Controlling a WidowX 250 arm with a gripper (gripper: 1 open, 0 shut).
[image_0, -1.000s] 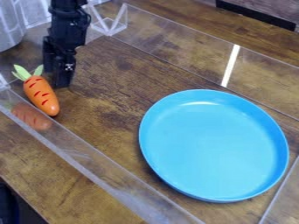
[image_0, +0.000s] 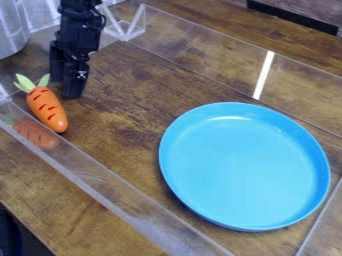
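Note:
An orange toy carrot (image_0: 46, 106) with pale green leaves lies on the wooden floor of a clear-walled enclosure at the left. Just behind it, at the upper left, my dark gripper (image_0: 70, 82) hangs low, apart from the carrot's body and near its leaves. Whether its fingers are open or shut is hard to make out against the dark wood. A large light-blue plate (image_0: 245, 166) lies on the right.
Transparent walls (image_0: 114, 200) border the wooden surface, with one along the front left beside the carrot. A white object (image_0: 16, 25) sits at the top left corner. The middle of the floor is clear.

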